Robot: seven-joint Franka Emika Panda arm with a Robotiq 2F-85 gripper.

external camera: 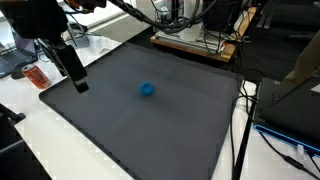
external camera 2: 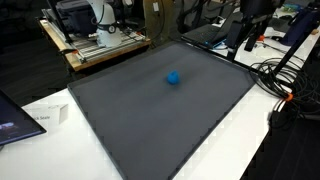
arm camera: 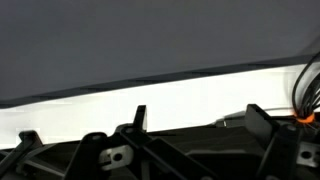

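A small blue object [external camera: 147, 89] lies on the dark grey mat [external camera: 150, 130], near its middle. In each exterior view the same blue object [external camera 2: 173, 77] sits alone on the mat. My gripper stands open, with only the white surface and a dark strip visible between its fingers. It hangs over the mat's edge, well away from the blue object, which the wrist view does not contain.
An orange-red can [external camera: 37, 77] stands beyond the mat's left corner. Coiled black and orange cables [external camera 2: 278, 78] lie beside the mat on the arm's side. Most of the mat is bare.
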